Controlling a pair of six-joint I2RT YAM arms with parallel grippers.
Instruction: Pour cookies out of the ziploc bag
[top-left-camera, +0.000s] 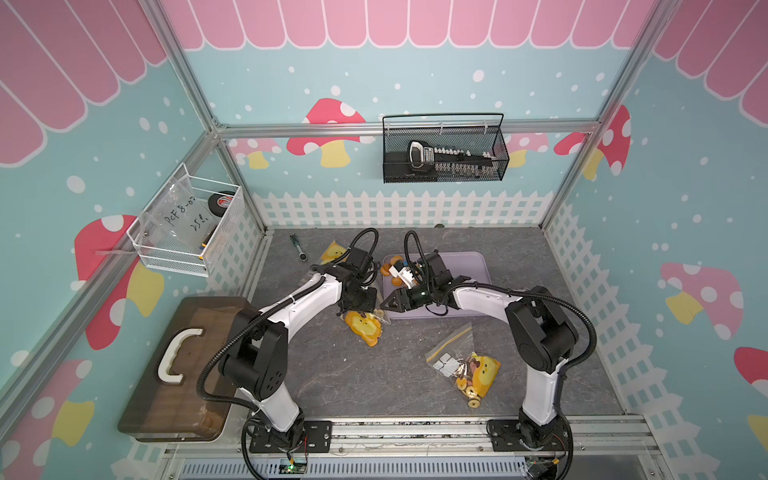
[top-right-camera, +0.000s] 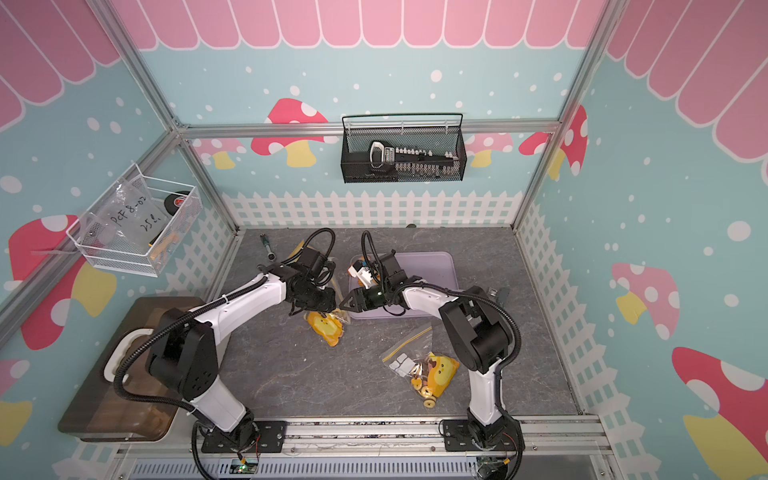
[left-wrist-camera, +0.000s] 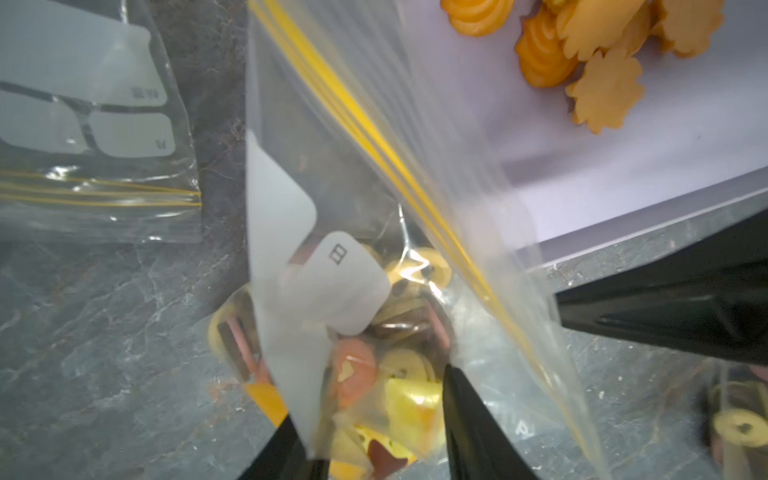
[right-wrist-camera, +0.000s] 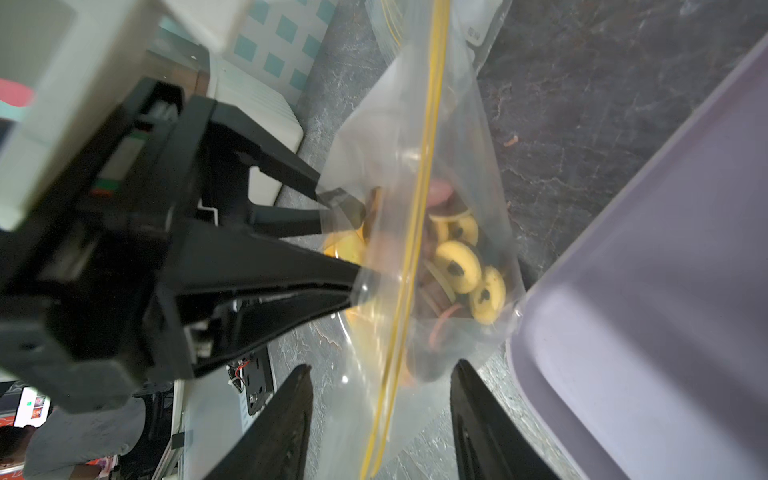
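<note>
A clear ziploc bag (left-wrist-camera: 344, 200) with a yellow zip strip stands partly upright beside the tray, ring-shaped cookies (right-wrist-camera: 460, 268) and a yellow printed part (top-left-camera: 364, 328) low inside it. My left gripper is at the bag, its fingers apart with clear film between them. From the other side, my right gripper reaches the zip edge; its fingers are also apart, the film passing through the gap. Whether either one touches the film is unclear. Orange flower-shaped cookies (left-wrist-camera: 604, 72) lie in the lilac tray (top-left-camera: 480, 268).
A second filled ziploc bag (top-left-camera: 472, 368) lies at the front right. Another bag (top-left-camera: 333, 252) rests behind my left arm, near a dark tool (top-left-camera: 298, 246). A brown lidded box (top-left-camera: 200, 360) stands at the left. The front middle of the table is clear.
</note>
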